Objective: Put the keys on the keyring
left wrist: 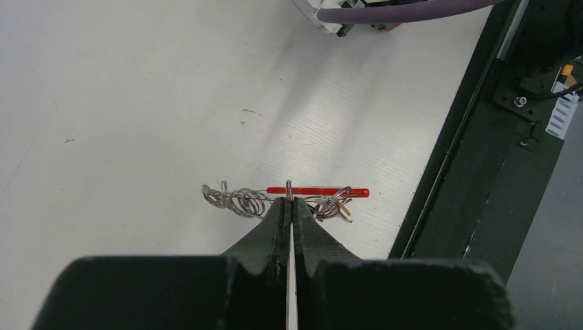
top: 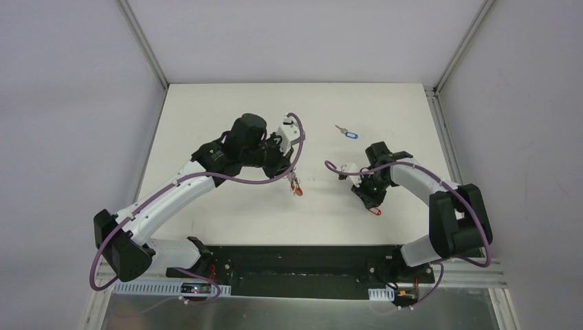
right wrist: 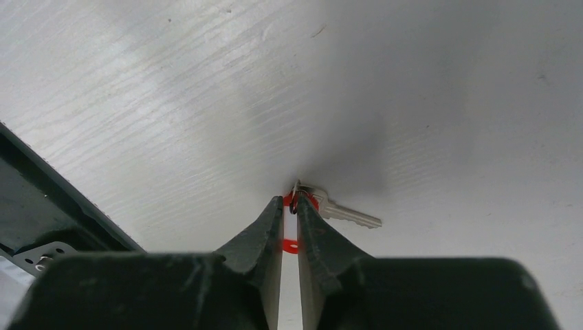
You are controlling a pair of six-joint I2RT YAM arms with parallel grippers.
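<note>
My left gripper is shut, holding a metal keyring bundle (left wrist: pixel 244 201) with rings and a red handle (left wrist: pixel 354 192); in the top view it hangs mid-table. My right gripper is low over a key with a red tag (right wrist: pixel 289 245) lying near the table's front right, its fingertips close at the tag's ring, finger only slightly apart; whether they grip it is unclear. The silver key (right wrist: pixel 354 217) points away to the right. A blue-tagged key (top: pixel 350 135) lies farther back on the table.
The white table (top: pixel 227 103) is otherwise clear, with free room at the back and left. Its dark front edge rail (right wrist: pixel 48 192) is near my right gripper. Walls stand on both sides.
</note>
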